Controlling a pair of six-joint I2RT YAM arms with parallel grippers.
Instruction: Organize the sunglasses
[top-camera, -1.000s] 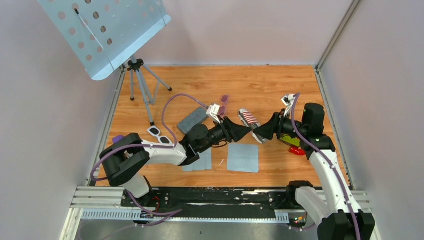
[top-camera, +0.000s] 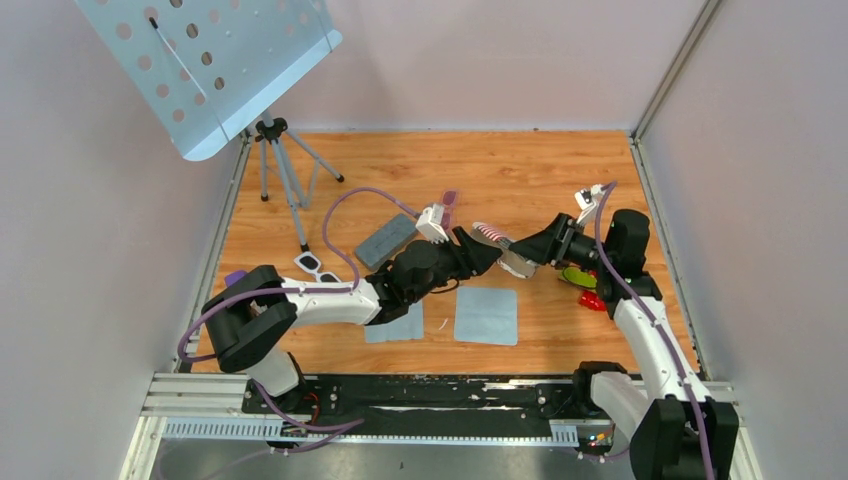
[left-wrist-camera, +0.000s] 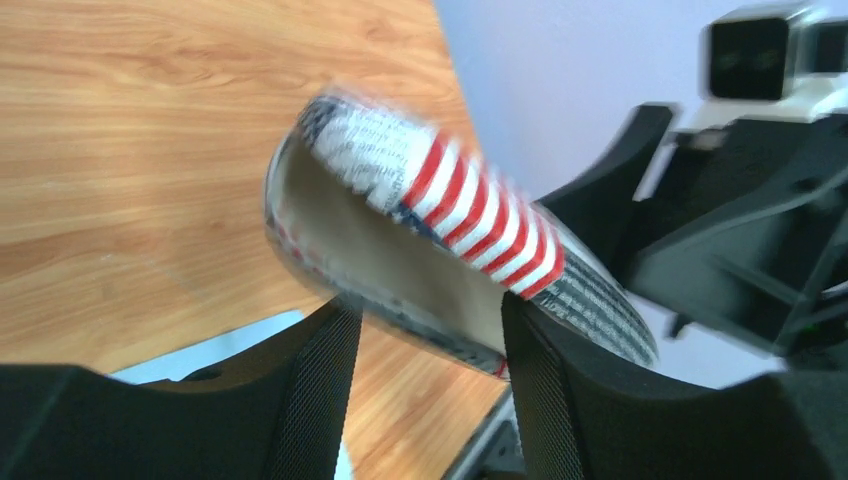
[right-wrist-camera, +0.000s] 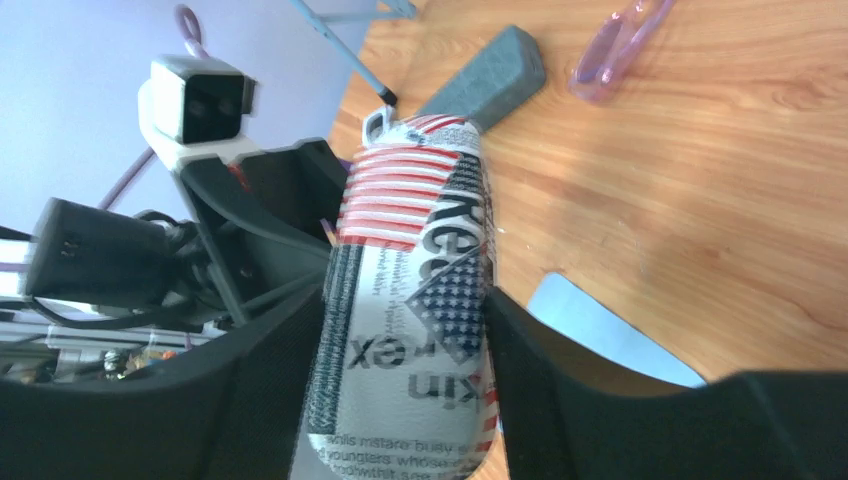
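A striped sunglasses case (top-camera: 490, 232) hangs above the table between my two grippers. Its beige inside shows in the left wrist view, so the case (left-wrist-camera: 400, 240) stands open. My left gripper is shut on its lower half, at the edge. In the right wrist view, the fingers of my right gripper stand on both sides of the printed shell; whether they press on it cannot be made out. White sunglasses (top-camera: 316, 268) lie at the left, and pink sunglasses (top-camera: 449, 200) lie behind the case.
Two light blue cloths lie at the front, the right-hand cloth (top-camera: 486, 316) in full view. A grey case (top-camera: 386, 241) rests left of centre. A yellow-green item (top-camera: 577, 277) and a red item (top-camera: 591, 300) sit near the right arm. The back right of the table is clear.
My right gripper has shifted slightly and turned. The left arm has barely moved.
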